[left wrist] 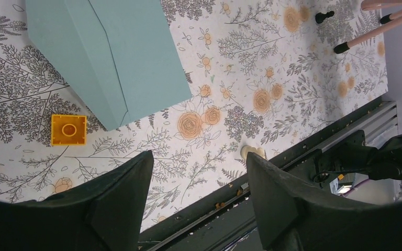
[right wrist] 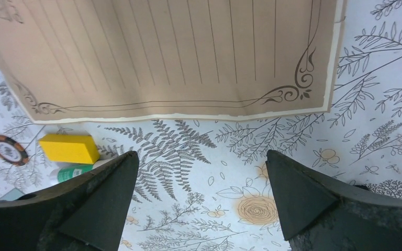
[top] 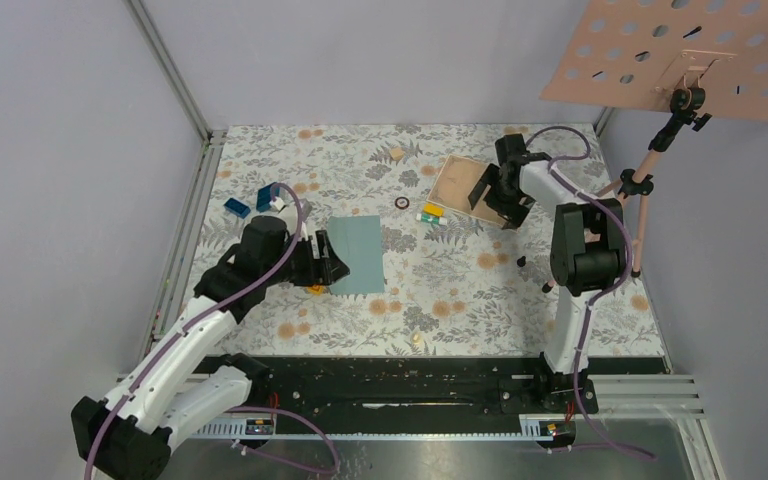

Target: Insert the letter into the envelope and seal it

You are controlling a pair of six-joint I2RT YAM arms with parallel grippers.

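Observation:
The tan letter (top: pixel 452 187), with ruled lines and scrollwork corners, lies flat on the back right of the table. Over its front part hangs my right gripper (top: pixel 492 208), open; in the right wrist view the letter (right wrist: pixel 188 63) lies beyond the fingertips, with only patterned cloth between them. A pale teal envelope (top: pixel 362 248) rests left of the middle, and the left wrist view shows its long flap edge on the envelope (left wrist: pixel 141 57). My left gripper (top: pixel 335 258) stands open at the envelope's left side, nothing between its fingers.
Near the letter are a yellow block (top: pixel 434 210), a green-and-white tube (top: pixel 431 219) and a dark ring (top: pixel 401 202). A yellow piece (left wrist: pixel 69 129) lies beside the envelope. Blue boxes (top: pixel 267 197) stand at the left, a tripod (top: pixel 643 190) at the right. The front middle is mostly clear.

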